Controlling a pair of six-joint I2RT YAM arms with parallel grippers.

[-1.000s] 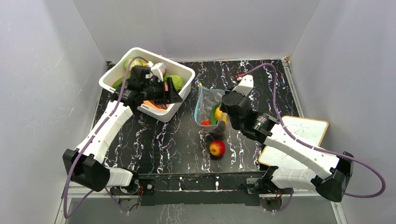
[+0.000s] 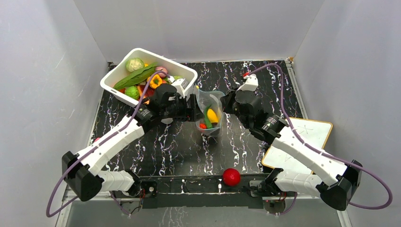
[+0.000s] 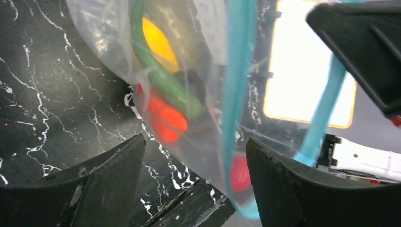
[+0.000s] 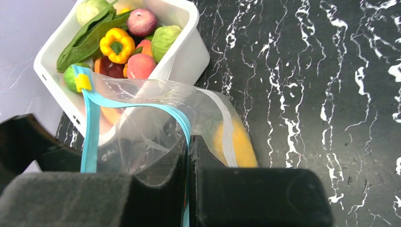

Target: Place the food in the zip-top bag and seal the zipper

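The clear zip bag (image 2: 215, 97) with a blue zip edge (image 4: 181, 117) stands mouth open mid-table. Inside it lie a green cucumber-like piece (image 3: 163, 82), a yellow piece (image 2: 212, 116) and a red one (image 2: 203, 126). My right gripper (image 2: 226, 103) is shut on the bag's rim, the blue strip running between its fingers in the right wrist view. At the bag's left side is my left gripper (image 2: 196, 113), its fingers (image 3: 108, 175) wide apart, with no food held. A red apple (image 2: 231, 177) lies at the table's front edge.
A white bin (image 2: 108, 84) of several toy vegetables and fruits stands at the back left. A whiteboard (image 2: 291, 163) lies at the right, partly under the right arm. Clear black table shows in front of the bag.
My left gripper has come from over the bin to the bag. The apple rolled from in front of the bag to the front edge. The bag has shifted slightly.
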